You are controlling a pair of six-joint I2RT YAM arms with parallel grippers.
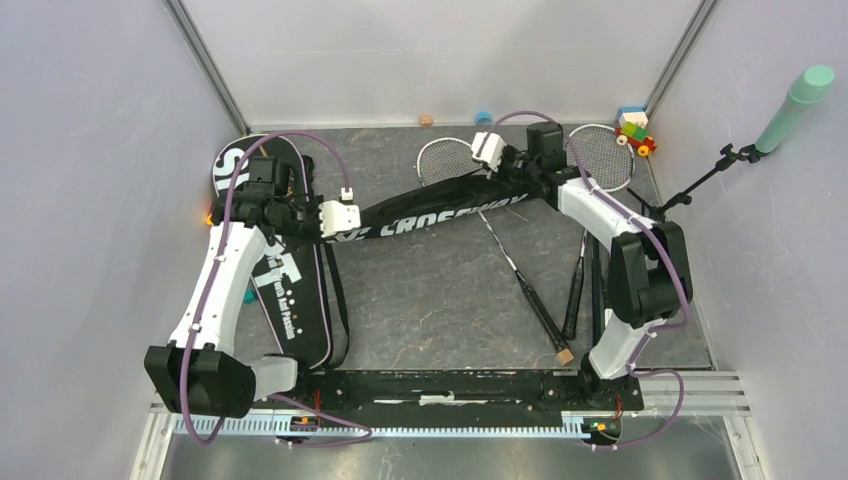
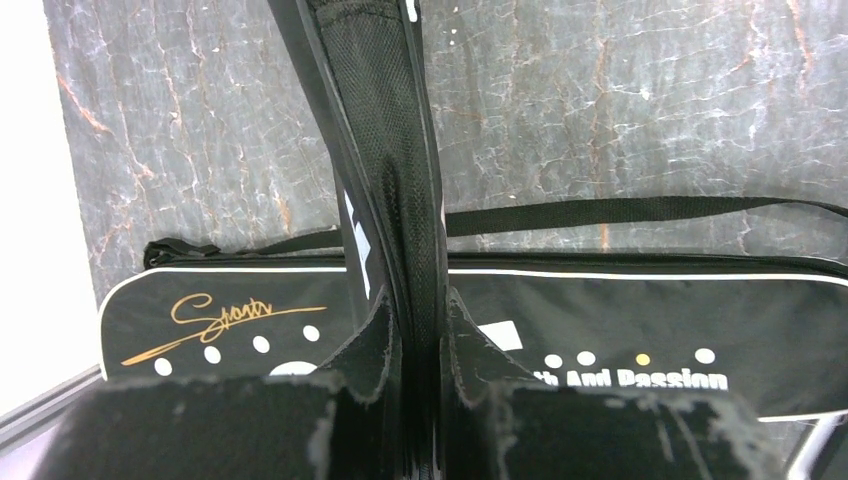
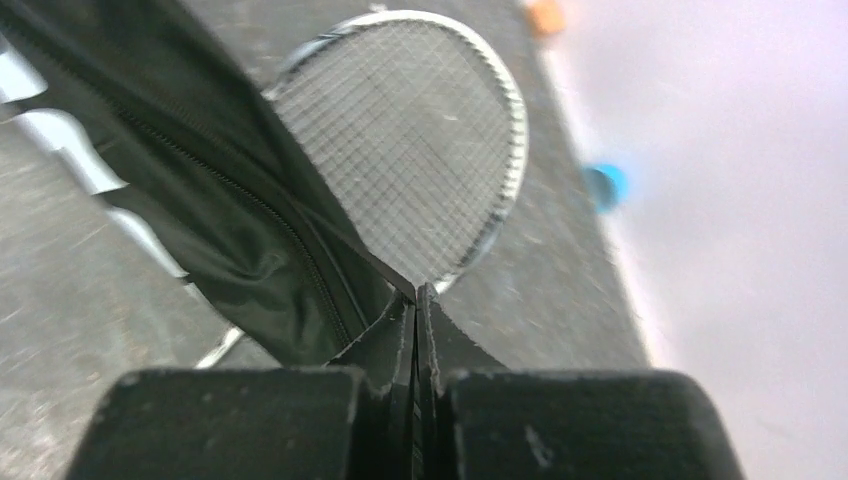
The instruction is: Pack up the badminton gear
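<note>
A long black bag with white lettering (image 1: 425,212) stretches between my two arms. My left gripper is shut on one end of it, above a larger black racket bag (image 1: 298,305) lying on the left. Toward the other end, my right gripper has closed on the fabric near its zipper; the bag's far tip is hidden by the gripper and arm. Under the long bag lies a racket (image 1: 545,312), its strung head behind the bag and its handle toward the front. A second racket (image 1: 603,160) rests at the right, partly covered by my right arm.
Toy blocks (image 1: 634,122) fill the back right corner. An orange cube (image 1: 426,120) and a blue cup (image 1: 483,118) sit by the back wall. A black stand with a green tube (image 1: 795,105) is at right. The centre-left floor is bare.
</note>
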